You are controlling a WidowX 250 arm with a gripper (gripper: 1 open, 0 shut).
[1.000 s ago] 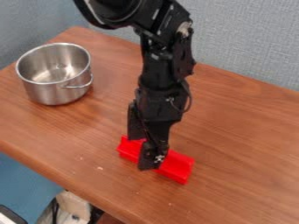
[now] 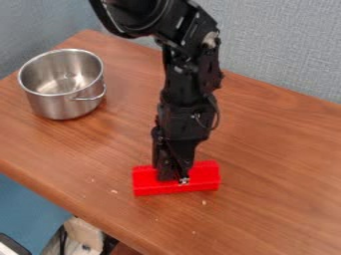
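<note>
My black gripper (image 2: pixel 174 171) reaches down from the top of the camera view to a red block (image 2: pixel 148 181) lying on the wooden table, level across the image near the front. The fingertips are at the middle of the block, over its top or in front of it; the arm hides whether they are open or shut and whether they hold it.
A steel pot (image 2: pixel 60 95) with a handle stands at the left of the wooden table. The table's right side is clear. Its front left edge drops to a blue area with some items below.
The red block has turned from a slant to lying level, its right end moved up in the image. The gripper's tips have moved slightly up with it.
</note>
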